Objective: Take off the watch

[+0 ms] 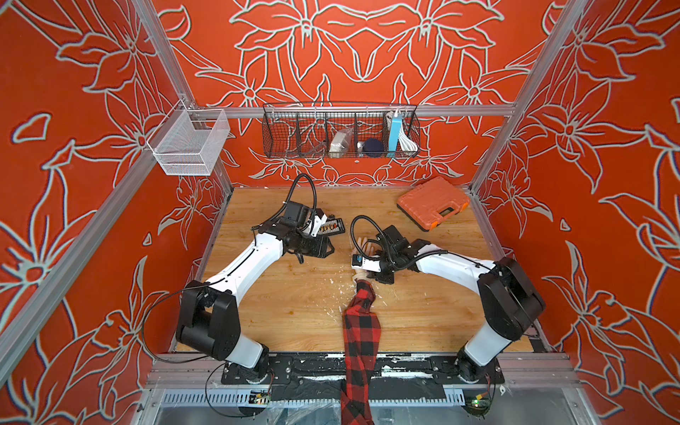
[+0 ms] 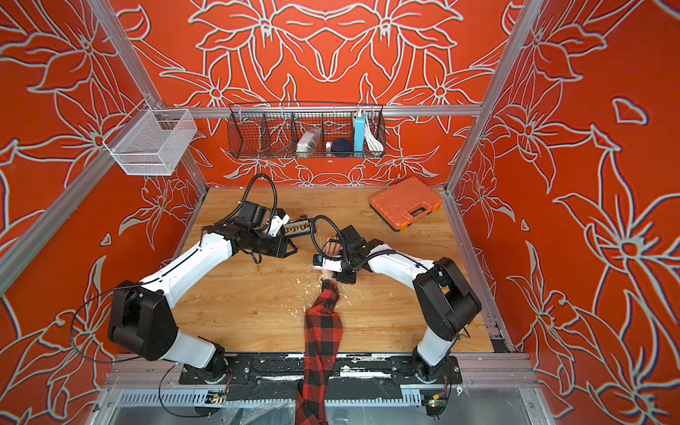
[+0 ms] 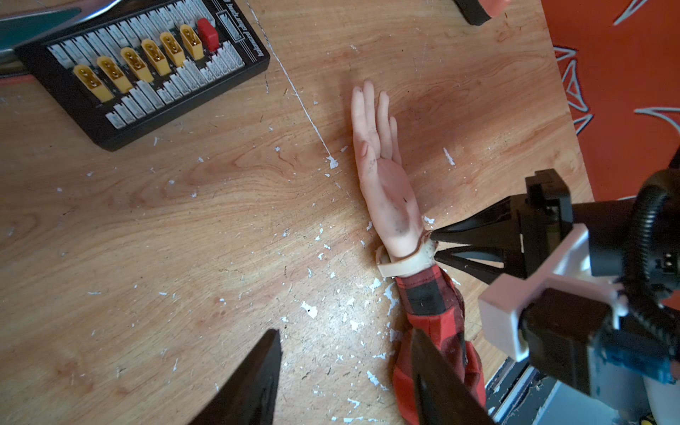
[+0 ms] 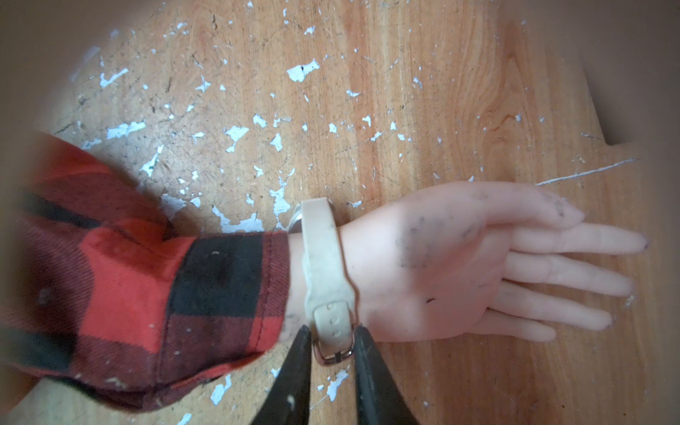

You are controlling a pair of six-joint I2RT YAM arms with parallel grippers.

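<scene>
A cream watch strap (image 4: 324,248) is wrapped around the wrist of a rubber hand (image 4: 439,262), palm up. Its metal buckle (image 4: 333,354) shows closed on the near side, while the watch face is mostly hidden beneath. At that buckle is my right gripper, its fingertips slightly parted on either side of the strap end; whether they touch it I cannot tell. From the left wrist view, the right fingers (image 3: 481,221) reach the strap's side from the right. My left gripper stands open and empty above bare table, left of the sleeve.
A red-black plaid sleeve (image 3: 439,326) covers the forearm. A black connector board (image 3: 148,71) lies behind the left gripper, and an orange case (image 1: 433,202) sits at the back right. White flakes dot the wooden table (image 1: 283,311), which is otherwise clear in front.
</scene>
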